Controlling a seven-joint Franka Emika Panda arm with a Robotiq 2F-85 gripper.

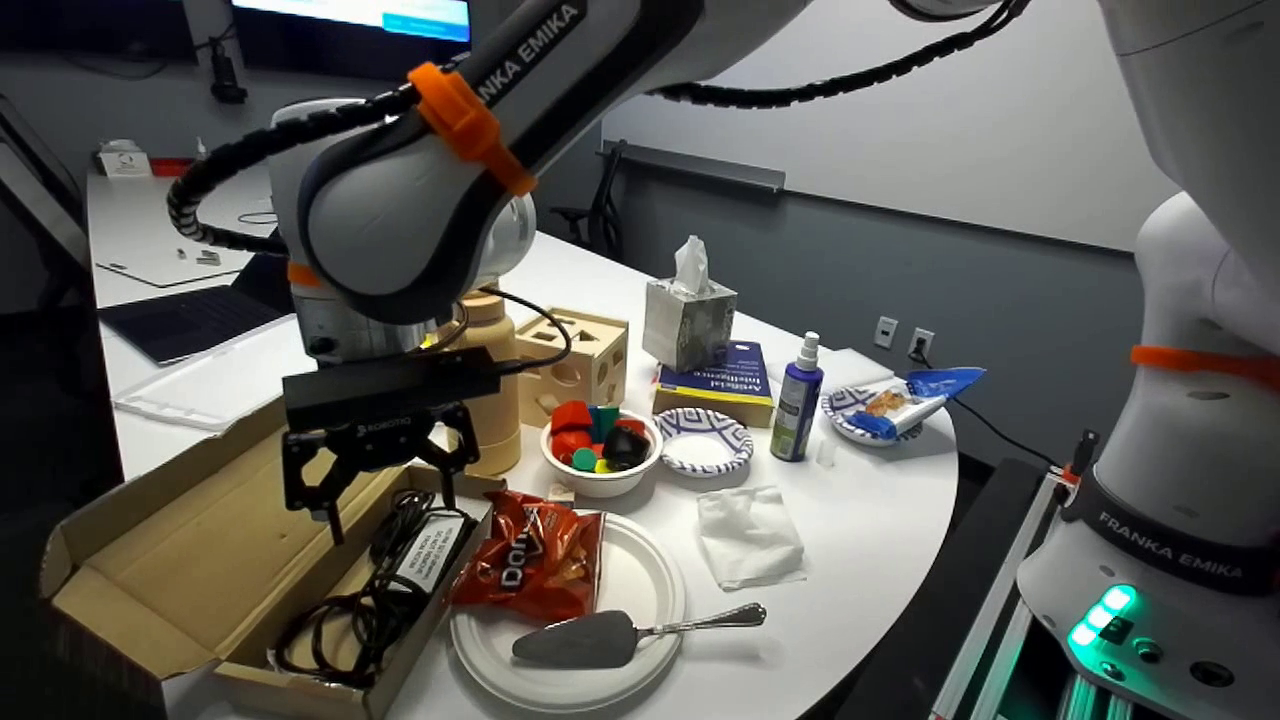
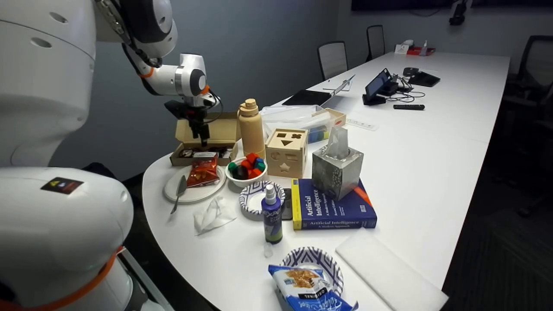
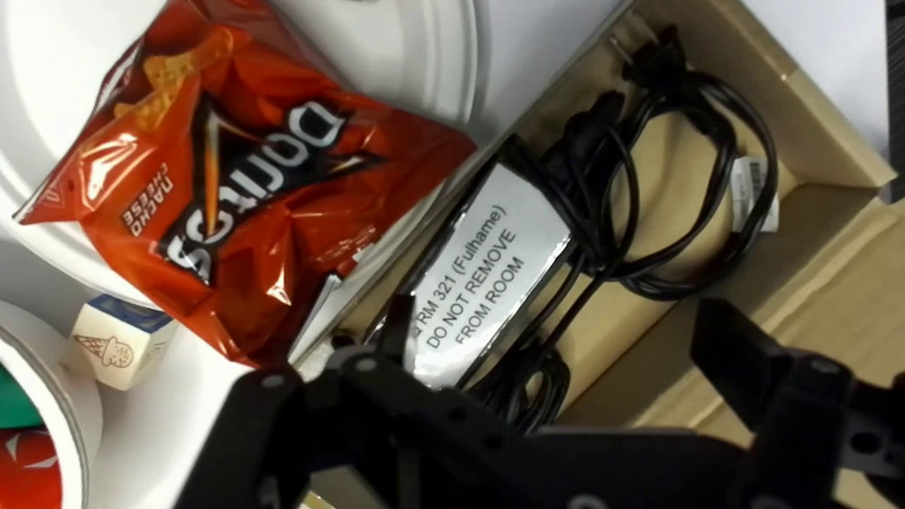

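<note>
My gripper (image 1: 391,514) hangs open over the long cardboard box (image 1: 156,612), its fingers pointing down and nothing held between them. Inside the box lie a black power adapter with a white label (image 3: 488,271) and coiled black cables (image 3: 619,229). From the wrist view, one finger (image 3: 395,331) overlaps the label's near end and the other is over the box's opposite side. A red Doritos bag (image 3: 263,182) rests on a white plate (image 1: 648,564) beside the box. On the plate's near part is a cake server (image 1: 588,640), its handle sticking out past the rim.
A white bowl of coloured blocks (image 1: 602,482), a tan bottle (image 2: 251,127) and a wooden shape-sorter box (image 2: 286,155) stand close by. Farther off are a tissue box (image 2: 337,171) on a book (image 2: 337,220), a purple spray bottle (image 2: 272,217) and a crumpled napkin (image 1: 750,536).
</note>
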